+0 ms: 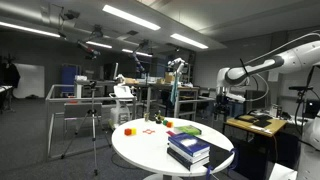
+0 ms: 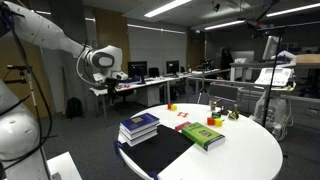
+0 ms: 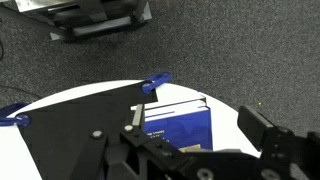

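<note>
A stack of blue books (image 2: pixel 139 130) with white pages lies on the black mat (image 2: pixel 165 152) at one side of the round white table (image 2: pixel 240 160). In exterior view 1 the same stack shows near the table's front right edge. My gripper is high above and away from the table surface, its fingers (image 3: pixel 254 125) spread wide. From the wrist view, part of the blue stack (image 3: pixel 185 128) appears between and beyond the fingers, well below them. Nothing is seen held. A green book (image 2: pixel 203 136) lies flat near the stack.
Small red and yellow objects (image 1: pixel 130 131) and several other items stand toward the table's other side. Blue clamps (image 3: pixel 157 80) sit at the mat's edges. A tripod (image 1: pixel 94 120) stands on the floor beside the table. Bare white tabletop (image 1: pixel 145 150) lies left of the books.
</note>
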